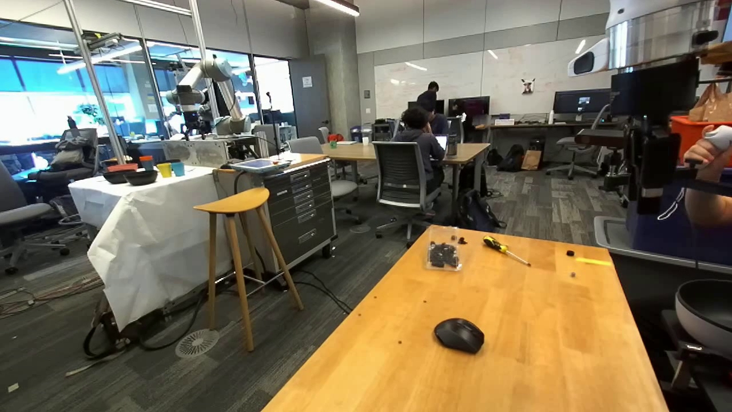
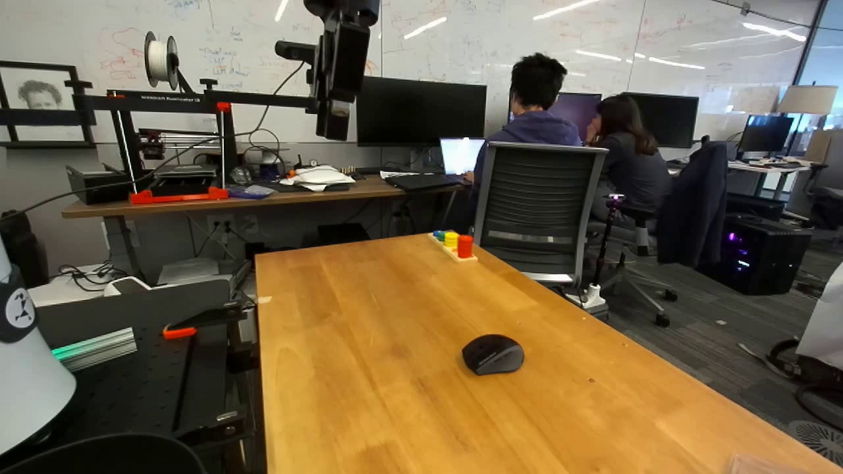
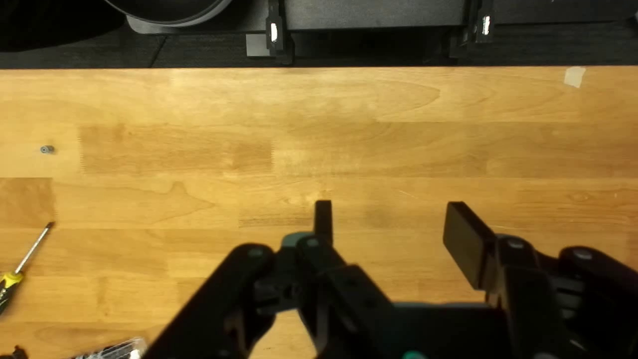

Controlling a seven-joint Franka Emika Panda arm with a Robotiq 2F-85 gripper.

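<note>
In the wrist view my gripper has its two black fingers well apart, with bare tabletop seen below the gap and nothing between them. Exterior view 1 has the gripper at the upper right, high above the table's right side; in exterior view 2 it hangs high near the whiteboard. A black computer mouse (image 1: 459, 336) lies on the wooden table (image 1: 535, 323), far below and away from the gripper. The same mouse (image 2: 493, 355) appears right of centre in exterior view 2, and the wrist view does not show it.
A yellow-black screwdriver (image 1: 506, 250) and a clear box of black pieces (image 1: 444, 255) lie at one table end. A board with coloured pegs (image 2: 454, 246) stands at another edge. Beside the table is a dark bowl (image 1: 710, 302). Most of the tabletop is bare.
</note>
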